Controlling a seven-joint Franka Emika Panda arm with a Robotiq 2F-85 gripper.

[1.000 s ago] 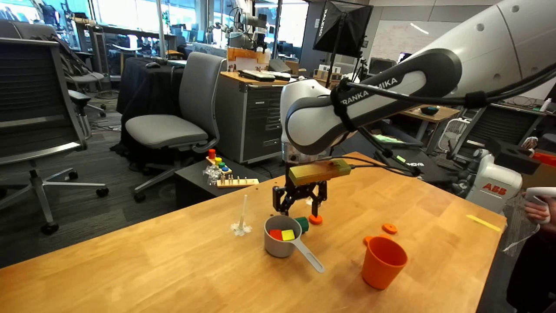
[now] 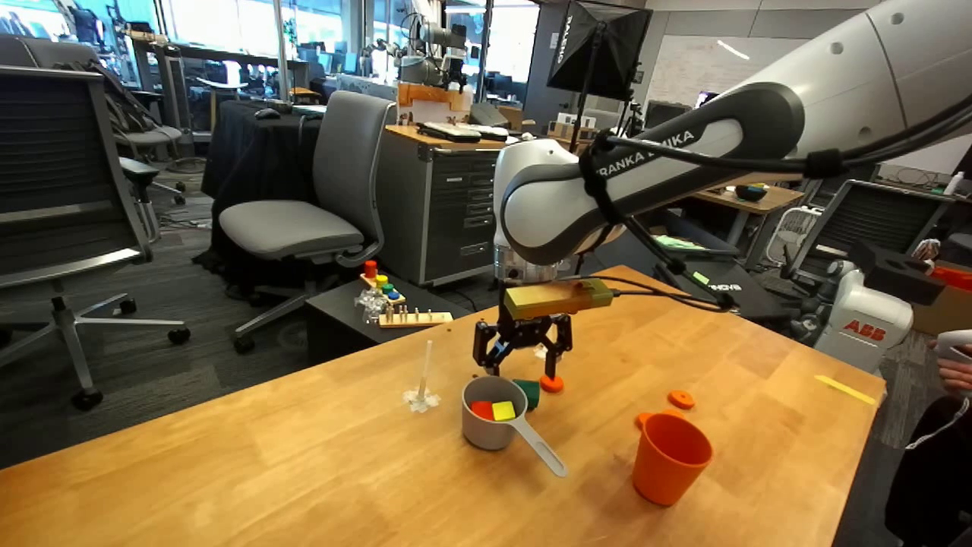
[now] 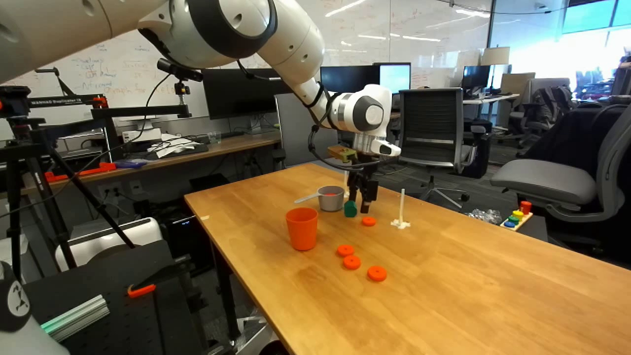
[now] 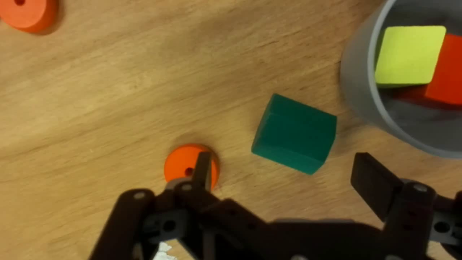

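Note:
My gripper is open above the table, its two fingers spread wide with nothing held between them. In the wrist view a dark green block (image 4: pixel 296 132) lies on the wood just ahead of the gap between the fingers. To its right stands a grey measuring cup (image 4: pixel 361 82) containing a yellow block (image 4: pixel 409 54) and a red block (image 4: pixel 448 71). An orange disc (image 4: pixel 184 162) is partly covered by the left finger. Exterior view 1 shows the green block (image 2: pixel 528 392) half hidden behind the grey cup (image 2: pixel 483 433), whose handle points toward the front right.
An orange cup (image 3: pixel 302 230) stands apart from the grey one. More orange discs, including one (image 3: pixel 376 273) at the front, lie nearby. Two thin upright pegs, one of them a white peg (image 2: pixel 425 374), rise from the table. The table's left part in exterior view 1 is clear.
My gripper has shifted very slightly in exterior view 1, its left finger a touch further left and higher. The blocks and cups look unmoved.

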